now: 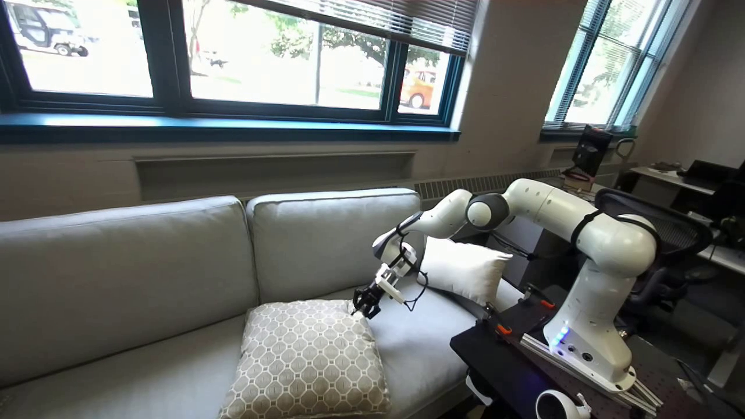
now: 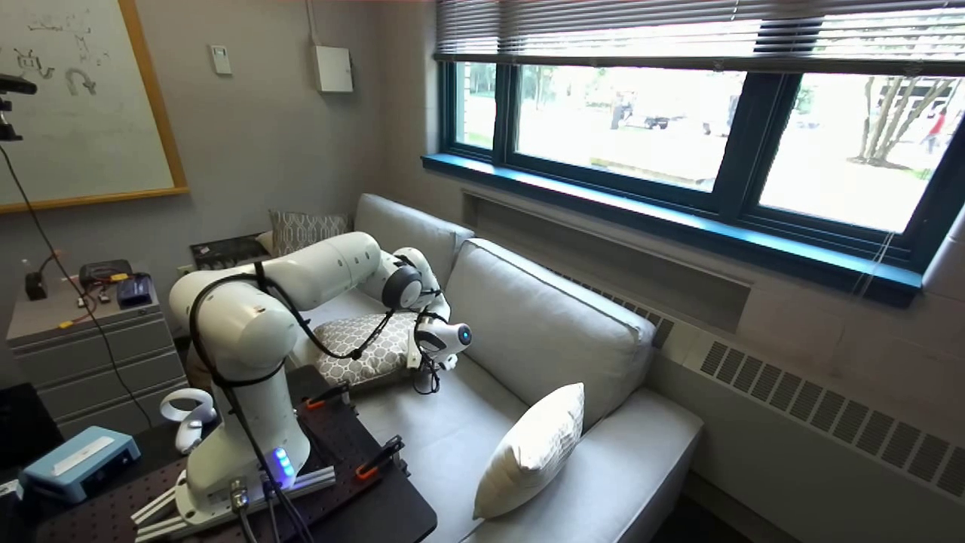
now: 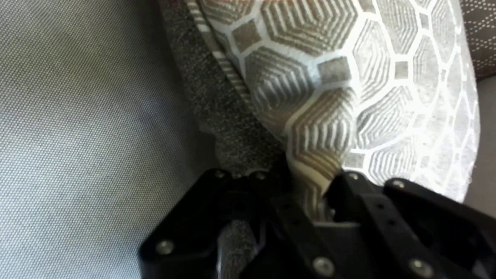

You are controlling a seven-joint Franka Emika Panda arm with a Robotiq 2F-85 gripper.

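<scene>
A grey-beige pillow with a white honeycomb pattern (image 1: 307, 356) lies on the sofa seat. At its back right corner is my gripper (image 1: 364, 304), reaching down from the right. In the wrist view the pillow's patterned cloth (image 3: 321, 135) gathers into a narrow fold, and my gripper has its black fingers drawn in on both sides of that fold. The very tips are partly lost in the dark and the cloth. From the other side of the room, the pillow (image 2: 366, 348) shows behind my wrist, which mostly covers the fingers.
A plain white pillow (image 1: 464, 269) leans at the sofa's right end. The sofa backrest (image 1: 332, 244) rises close behind my gripper. A dark table (image 1: 489, 349) with orange-tipped clamps stands in front of the sofa on the right. Bare seat (image 1: 412, 349) lies between table and patterned pillow.
</scene>
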